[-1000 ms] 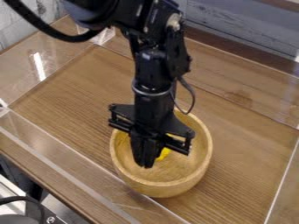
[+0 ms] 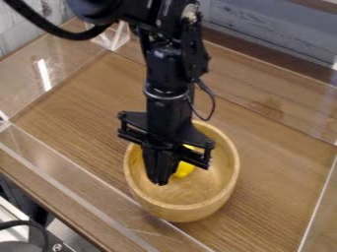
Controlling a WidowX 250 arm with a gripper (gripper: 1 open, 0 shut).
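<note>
My black gripper [image 2: 164, 162] reaches down from the top of the camera view into a round tan bowl [image 2: 182, 203] in the lower middle. A small yellow object [image 2: 184, 168] lies in the bowl, partly hidden behind the gripper's fingers. The gripper looks shut, and I see nothing held between its fingertips.
The wooden table [image 2: 269, 138] is bare to the right and left of the bowl. White walls edge it at the back. A black cable crosses the lower left corner.
The gripper has risen slightly and shifted a little within the bowl. The bowl looks unmoved.
</note>
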